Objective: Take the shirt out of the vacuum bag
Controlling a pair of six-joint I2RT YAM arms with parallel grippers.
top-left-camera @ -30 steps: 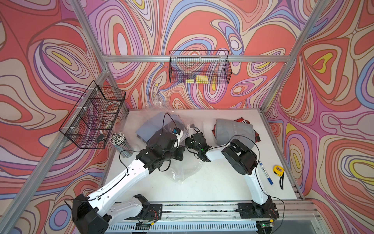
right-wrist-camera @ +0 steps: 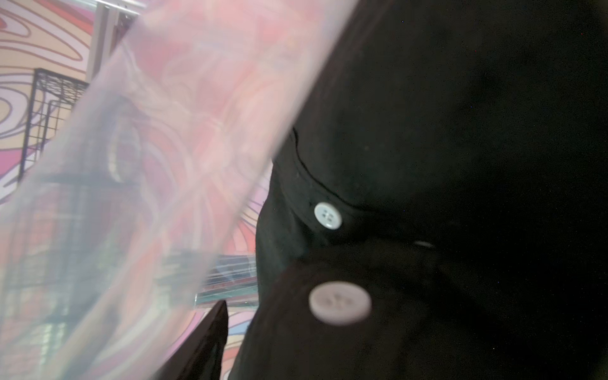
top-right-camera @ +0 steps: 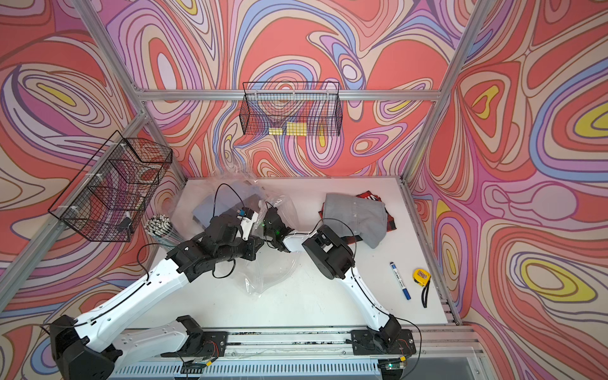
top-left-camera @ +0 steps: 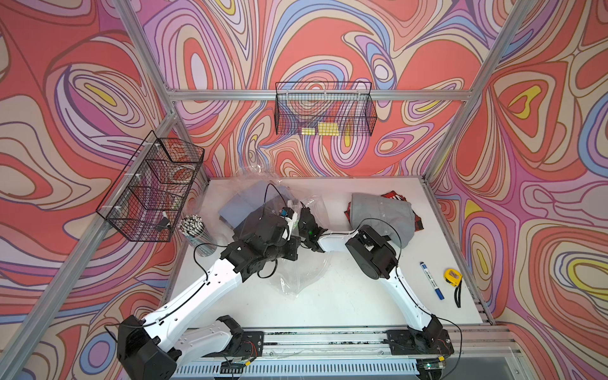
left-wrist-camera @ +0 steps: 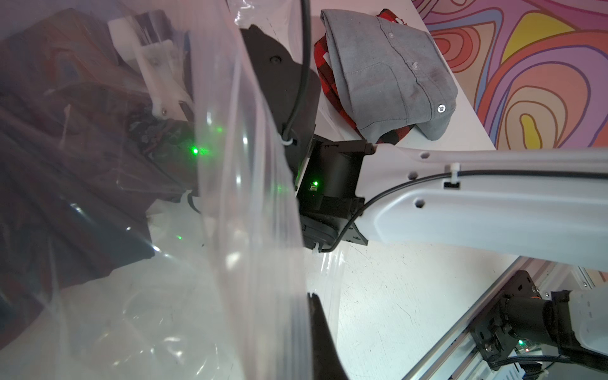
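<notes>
A clear vacuum bag (top-left-camera: 288, 278) spreads over the left middle of the table, with blue clothing (top-left-camera: 247, 199) and dark fabric inside. My left gripper (top-left-camera: 285, 228) is at the bag's upper part, mostly hidden in the top views; its wrist view shows plastic very close, and what is between its fingers is unclear. My right gripper (top-left-camera: 304, 228) reaches in from the right at the bag's opening. In the right wrist view, black shirt cloth (right-wrist-camera: 430, 126) with white buttons fills the right side, bag plastic (right-wrist-camera: 126, 190) the left, and one dark finger shows at the bottom.
Folded grey and red-plaid shirts (top-left-camera: 380, 215) lie at the back right. A marker (top-left-camera: 430, 278) and tape measure (top-left-camera: 452, 276) are at the right. A container of sticks (top-left-camera: 196, 231) stands at the left. Wire baskets (top-left-camera: 326, 114) hang above. The front middle is clear.
My right arm has moved leftward and slightly toward the back, further into the bag's opening. The left arm has stayed still.
</notes>
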